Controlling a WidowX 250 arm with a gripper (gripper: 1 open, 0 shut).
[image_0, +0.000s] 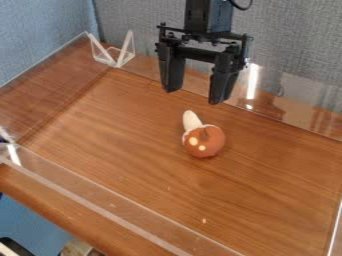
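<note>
My black gripper hangs over the back middle of the wooden table, its two fingers wide apart with nothing between them. Below it, a small round orange-brown object with pale spots lies on the wood, and a pale elongated piece rests against it, behind and to its left. I cannot tell what exactly these are.
A clear plastic corner piece stands at the back left corner. Clear low borders edge the table. The wood to the left and right of the object is bare.
</note>
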